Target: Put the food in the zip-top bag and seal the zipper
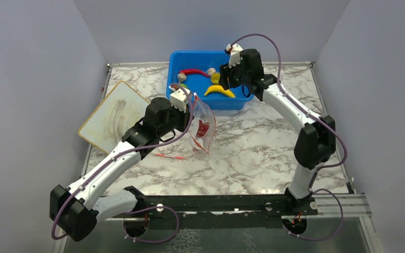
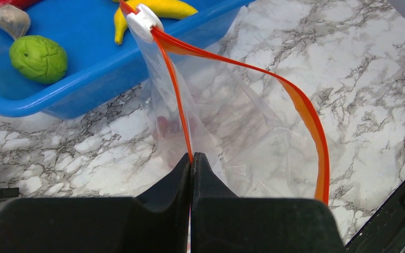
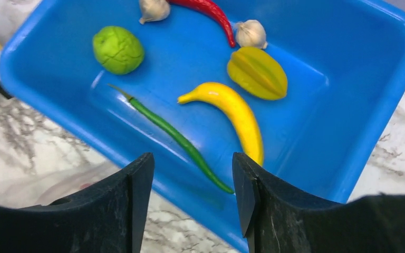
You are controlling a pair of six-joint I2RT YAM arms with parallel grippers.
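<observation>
The clear zip top bag (image 1: 202, 129) stands on the table with its orange-edged mouth gaping; red grapes (image 1: 203, 128) lie inside. My left gripper is shut on one orange rim of the bag, and the white slider (image 2: 144, 19) sits at the rim's far corner. Over the blue bin (image 3: 316, 58) hangs my right gripper, its fingers apart and nothing between them. Below it in the bin are a banana (image 3: 232, 110), a green chili (image 3: 174, 134), a star fruit (image 3: 257, 73), a green vegetable (image 3: 118, 50), a red chili (image 3: 208, 10) and garlic (image 3: 251, 35).
A cutting board (image 1: 115, 116) lies at the left of the table. An orange-red strip (image 1: 170, 156) rests near the bag's front left. The marble surface right of the bag is clear.
</observation>
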